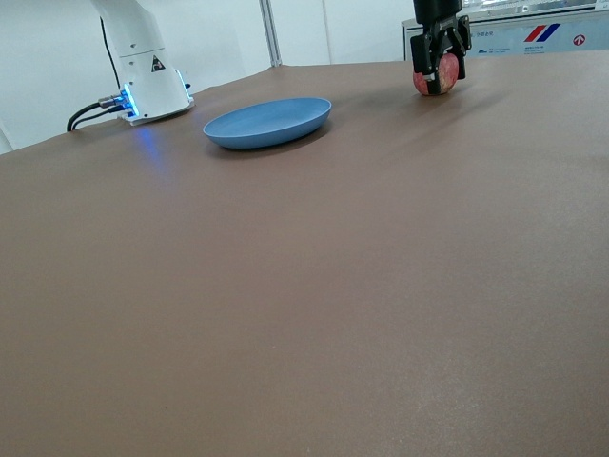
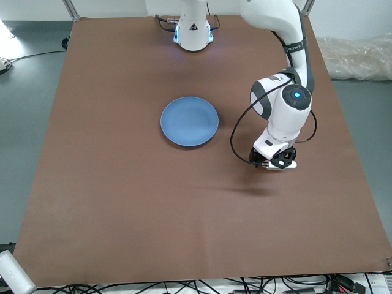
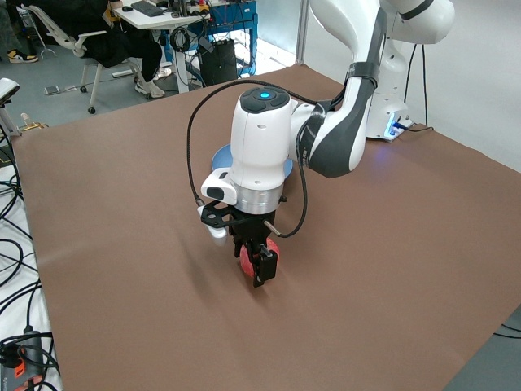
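Note:
A red apple (image 1: 447, 71) rests on the brown tabletop with the black gripper (image 1: 440, 69) around it, its fingers down at table level on either side; in the right view the apple (image 3: 273, 247) is mostly hidden behind the gripper (image 3: 257, 265). Whether the fingers press on it is unclear. In the left view the gripper (image 2: 272, 160) hides the apple under the wrist. A blue plate (image 2: 189, 121) lies empty to the gripper's left in that view, also seen as a flat blue dish (image 1: 266, 122) in the top view.
The white robot base (image 2: 193, 33) stands at the table's back, with cables. The brown table (image 2: 153, 202) is otherwise clear. Cables and equipment run along the front edge in the left view.

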